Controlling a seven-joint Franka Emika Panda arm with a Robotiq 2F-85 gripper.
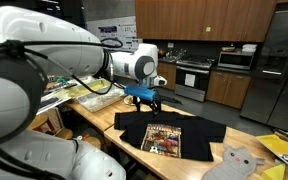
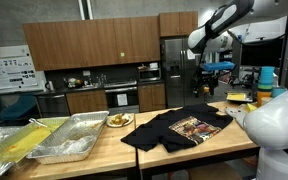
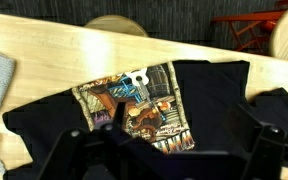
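Observation:
A black T-shirt (image 1: 191, 132) with a colourful printed picture (image 1: 162, 140) on its chest lies spread on the wooden table. In the wrist view the print (image 3: 139, 108) sits near the centre, with black cloth (image 3: 207, 95) on both sides. My gripper (image 1: 156, 107) hangs above the shirt, clear of it, pointing down. From below in the wrist view its two dark fingers stand apart over the cloth, with nothing seen between them. Exterior view 2 shows the same gripper (image 2: 206, 93) over the black shirt (image 2: 184, 127).
A grey cloth (image 1: 234, 163) lies at the table's near right, by a yellow item (image 1: 281, 145). Foil trays (image 2: 69, 138) stand at the other end, with a plate of food (image 2: 119, 120) close by. Bare wood (image 3: 114, 48) borders the shirt; stools (image 3: 116, 25) stand beyond the edge.

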